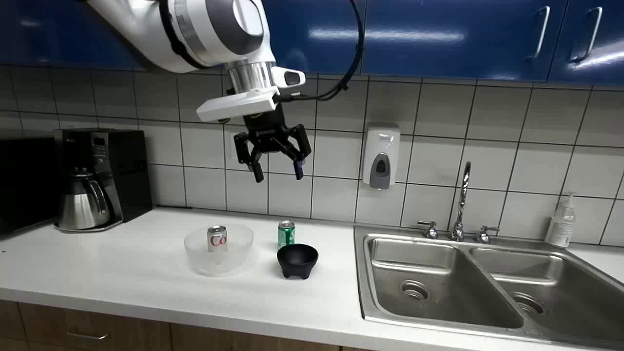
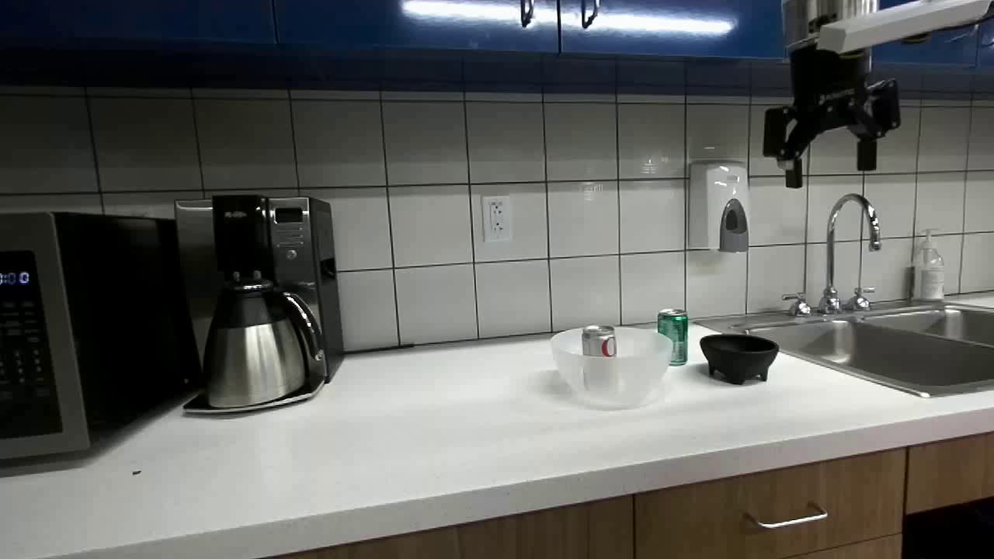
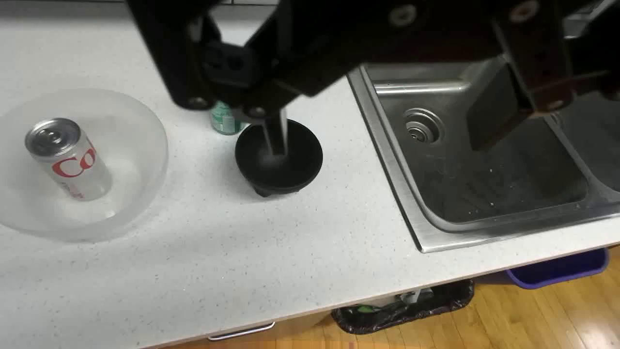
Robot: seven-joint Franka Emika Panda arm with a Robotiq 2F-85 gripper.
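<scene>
High above the counter, my gripper (image 1: pixel 278 178) stands open and empty, its two fingers spread wide. A silver can with red lettering (image 3: pixel 72 160) is upright inside a frosted clear bowl (image 1: pixel 202 263). To the right of that bowl sits a small black footed bowl (image 1: pixel 297 261), empty inside as the wrist view shows. Just behind the black bowl a green can (image 2: pixel 672 337) is upright on the counter. One of my fingers and the gripper body hide most of the green can in the wrist view.
A double steel sink (image 1: pixel 360 281) with a faucet (image 1: pixel 462 202) takes up the right side. At the left are a coffee maker (image 2: pixel 321 270) and a microwave (image 2: pixel 70 326). Blue cabinets (image 1: pixel 409 38) hang above. The counter's front middle is clear.
</scene>
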